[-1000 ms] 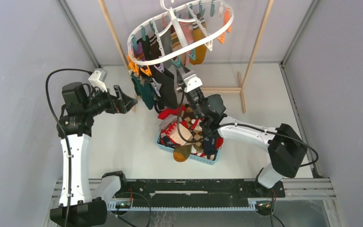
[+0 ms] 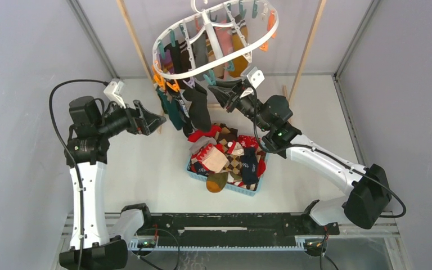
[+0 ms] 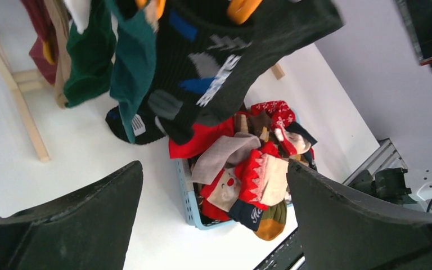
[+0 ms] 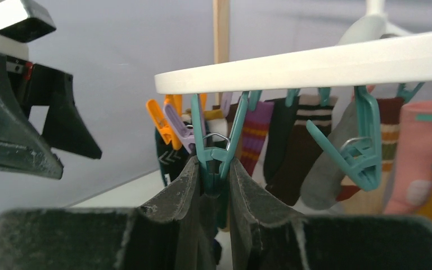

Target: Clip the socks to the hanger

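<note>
The white oval hanger (image 2: 233,54) hangs at the top, with coloured clips round its rim and several socks hanging from it. My right gripper is shut on the lower end of a teal clip (image 4: 237,121) at the near rim. No sock shows in that clip's mouth. Left of it, a black sock (image 2: 198,111) hangs below a purple clip (image 4: 178,125), and a dark teal sock (image 2: 172,112) hangs further left. My left gripper (image 2: 153,121) stands open and empty, to the left of these socks. Its black fingers (image 3: 84,216) are wide apart.
Below the hanger, a blue basket (image 2: 253,192) is heaped with loose socks (image 2: 233,163). Wooden stand legs (image 2: 309,42) rise on both sides. An empty teal clip (image 4: 360,146) and an orange clip (image 2: 271,22) are on the rim's right. The white table is clear at both sides.
My right gripper has turned and its wrist swung right and up, with its fingertips now at the teal clip. The hanger has shifted very slightly. The left arm has barely moved.
</note>
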